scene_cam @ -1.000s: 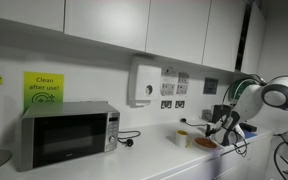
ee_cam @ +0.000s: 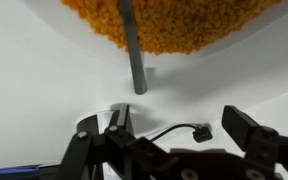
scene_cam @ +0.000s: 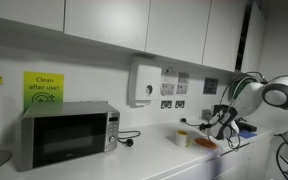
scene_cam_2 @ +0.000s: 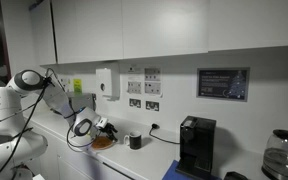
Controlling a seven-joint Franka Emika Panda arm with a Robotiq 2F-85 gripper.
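Note:
A pale plate or bowl (ee_cam: 72,27) of orange grains (ee_cam: 184,22) fills the top of the wrist view. A thin grey metal handle (ee_cam: 135,62) lies over the grains and reaches past the rim. My gripper is open with nothing between its fingers; in that view the handle's end shows above the gap. In exterior view 1 the orange-filled plate (scene_cam: 204,143) is on the counter, with the gripper just beyond it on the right. The same plate (scene_cam_2: 102,143) lies under the gripper in exterior view 2.
A white mug (scene_cam_2: 135,141) stands beside the plate. A black plug (ee_cam: 202,132) and cable lie near the gripper. The microwave (scene_cam: 70,132) is farther left; a coffee machine (scene_cam_2: 196,145) and glass jug (scene_cam_2: 283,153) stand at the other end. Wall cupboards hang above.
The arm's wrist and gripper have shifted slightly left, toward the plate, in exterior view 1. The plate and the mug have stayed put.

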